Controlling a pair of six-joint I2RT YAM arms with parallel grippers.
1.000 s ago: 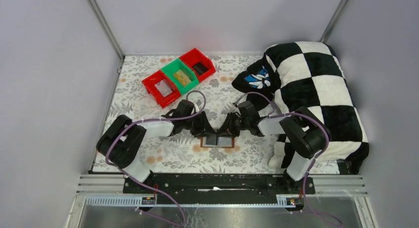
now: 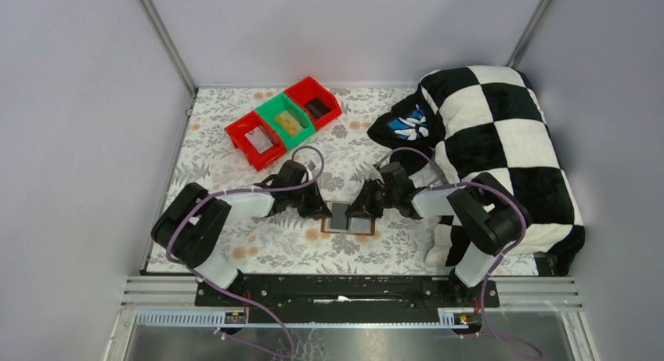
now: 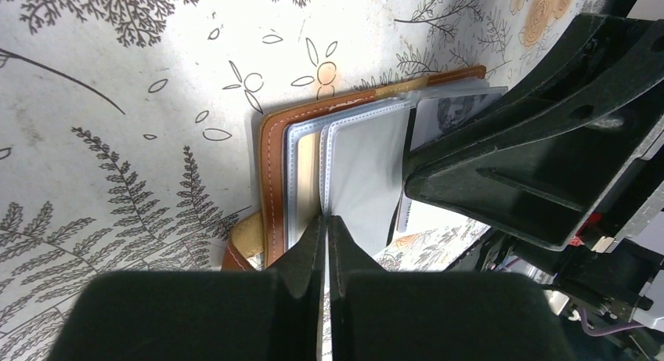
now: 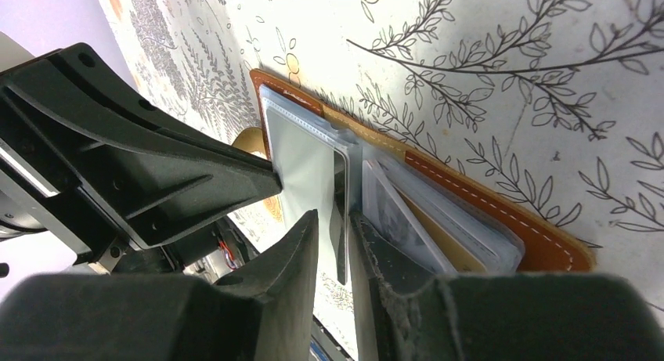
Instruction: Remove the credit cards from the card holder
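The brown card holder (image 2: pixel 370 228) lies open on the table, clear sleeves upward, between both grippers; its leather edge (image 3: pixel 272 181) and sleeves (image 3: pixel 364 173) show in the left wrist view. My left gripper is shut, its tips at the sleeve edge near the holder's left side; nothing clearly shows between them. My right gripper has its fingertips at a sleeve edge beside a dark slot, slightly apart; whether a card is between them I cannot tell. A pale card (image 3: pixel 446 114) shows in a sleeve, partly hidden by the right gripper.
Red, green and red trays (image 2: pixel 280 102) with items inside stand at the back left. A checkered cushion (image 2: pixel 521 142) and dark cloth pieces fill the right side. Floral table surface is clear around the holder's back and left.
The holder and my right gripper have shifted slightly to the right since about a second ago, my left gripper to the left. Little else differs.
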